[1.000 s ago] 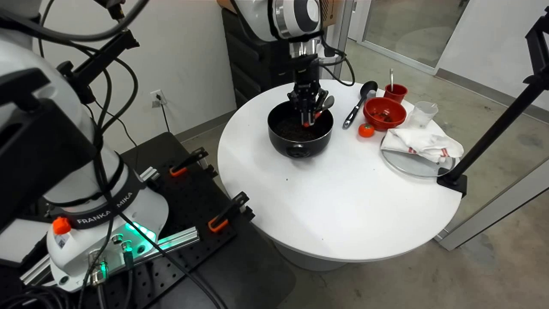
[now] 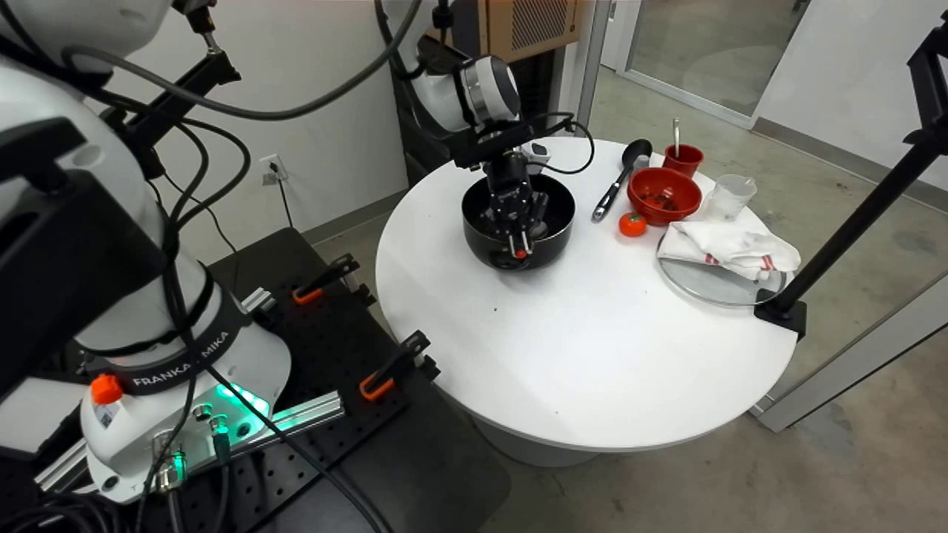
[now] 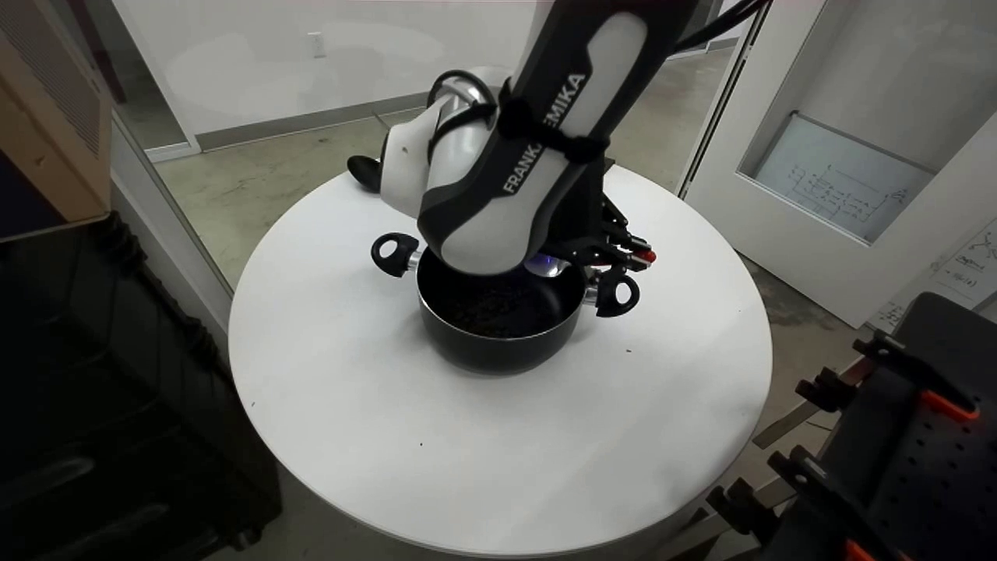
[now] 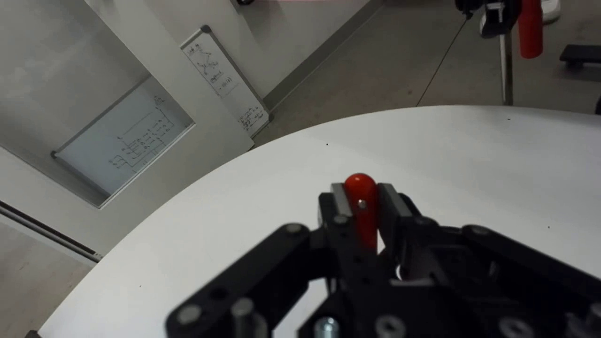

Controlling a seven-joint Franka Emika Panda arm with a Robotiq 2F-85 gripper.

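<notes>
A black pot [image 2: 507,258] with two looped side handles stands on the white round table, dark inside; some dark bits may lie on its floor in exterior view 2. My gripper [image 2: 520,240] is over the near part of the pot in exterior view 1, tilted well over. It is shut on a spoon's red handle [image 4: 360,186], whose rounded end shows between the fingers in the wrist view. A shiny spoon bowl [image 3: 544,266] shows inside the pot's rim in exterior view 2. Whether the spoon bowl carries anything cannot be told.
To the pot's right in exterior view 1 are a black ladle [image 2: 609,196], tomato [image 2: 632,225], red bowl [image 2: 681,199], red cup [image 2: 683,161], clear cup [image 2: 734,194] and a white cloth [image 2: 729,243] on a glass lid [image 2: 708,285]. The near table [image 2: 578,373] is clear.
My gripper has swung from pointing down to a strong tilt and come toward the near side of the pot. The spoon, still held, has turned with it.
</notes>
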